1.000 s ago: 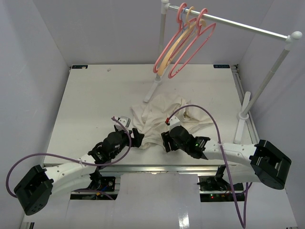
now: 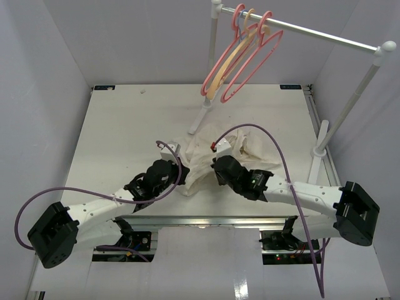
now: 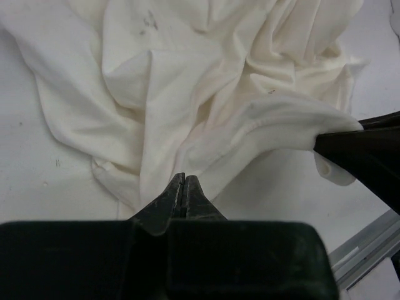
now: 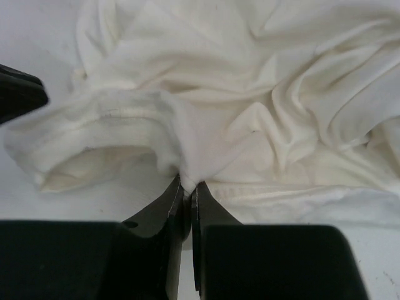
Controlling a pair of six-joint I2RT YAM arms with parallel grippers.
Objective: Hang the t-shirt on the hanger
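The cream t-shirt [image 2: 200, 150] lies crumpled on the white table under the hanger rack. My left gripper is closed at its tips over the shirt's near-left part; whether cloth is between them is hard to tell. My right gripper is shut on a folded edge of the t-shirt, lifting it a little, as both wrist views show. Pink hangers [image 2: 224, 97] and a wooden hanger [image 2: 217, 78] hang on the rail above, behind the shirt.
The white rack [image 2: 312, 32] spans the back and right, with feet on the table. The left part of the table [image 2: 112, 144] is bare. A metal edge strip [image 2: 187, 220] runs along the front.
Both grippers have shifted slightly back and toward the shirt. The right one has risen with a fold of cloth, and the shirt's near edge is bunched up.
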